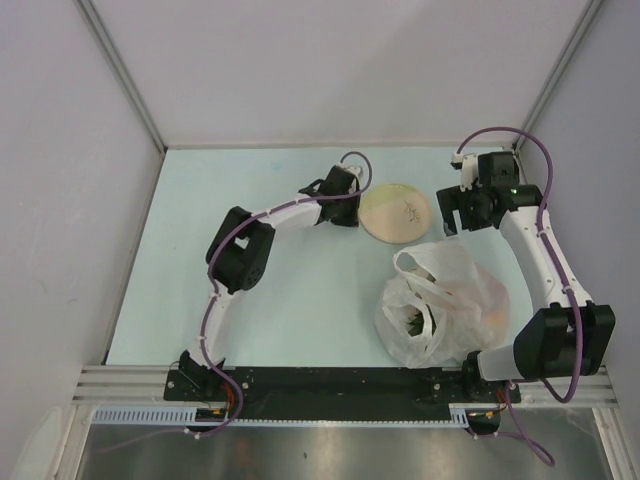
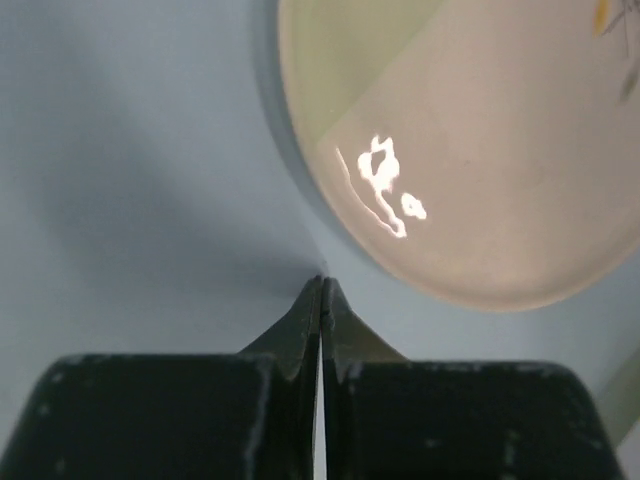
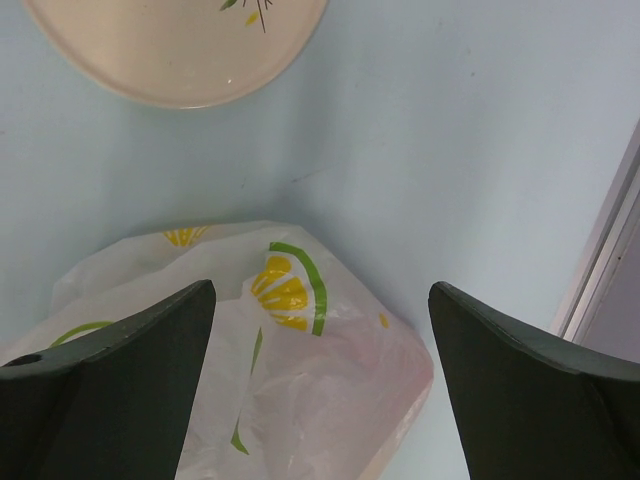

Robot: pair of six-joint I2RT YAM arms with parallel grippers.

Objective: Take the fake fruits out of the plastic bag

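A crumpled translucent plastic bag (image 1: 440, 310) lies at the table's right front, with dark green contents partly visible through its opening in the top view; the rest is hidden. My left gripper is shut, nothing showing between its fingers, low at the near-left rim of the round plate (image 2: 460, 170). My right gripper is open above the bag's back part, right of the plate, with nothing between its fingers. In the right wrist view, yellow and green print shows on the bag (image 3: 300, 370).
The plate (image 1: 395, 212) sits empty at the back centre, with a small plant design. The left half of the table (image 1: 180, 280) is clear. Walls stand at the back and both sides, and a metal edge (image 3: 600, 260) runs at the right.
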